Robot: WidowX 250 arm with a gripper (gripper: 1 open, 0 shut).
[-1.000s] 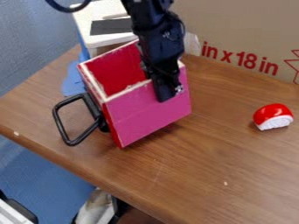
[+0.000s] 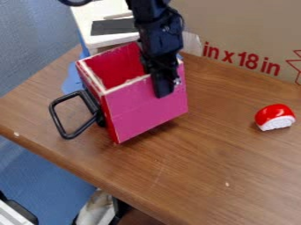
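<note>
A pink open-topped box (image 2: pixel 143 112) with a red interior and white rim stands on the wooden table (image 2: pixel 217 167), with a black loop handle on its left side. My dark gripper (image 2: pixel 165 83) reaches down from the top to the box's right upper part, over the rim. Whether its fingers are open or shut on the wall is not clear.
A red and white rounded object (image 2: pixel 274 117) lies at the table's right. A cardboard box (image 2: pixel 253 35) stands at the back, and white and black items (image 2: pixel 115 26) behind the pink box. The table's front right is clear.
The pink box and my gripper have shifted slightly to the left over the last second. The red and white object has not moved.
</note>
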